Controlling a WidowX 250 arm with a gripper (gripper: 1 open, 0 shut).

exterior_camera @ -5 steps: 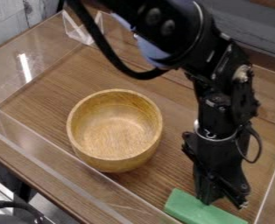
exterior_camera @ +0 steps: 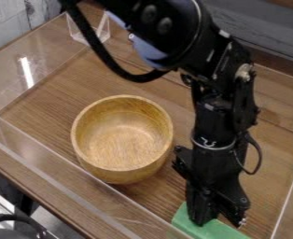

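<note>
My black gripper (exterior_camera: 202,207) is low at the bottom right, its tips down at a green flat object (exterior_camera: 212,231) lying on the wooden table (exterior_camera: 68,79) along the front edge. The fingertips are dark and crowded by the housing, so any gap or thing between them is hard to make out; they look shut. The green object is partly hidden under the gripper.
An empty wooden bowl (exterior_camera: 118,131) stands left of the gripper. Clear plastic walls edge the table at the left and right. A clear plastic piece stands at the upper left of the table.
The gripper has shifted left and a little toward the front, now over the upper left part of the green object, covering more of it.
</note>
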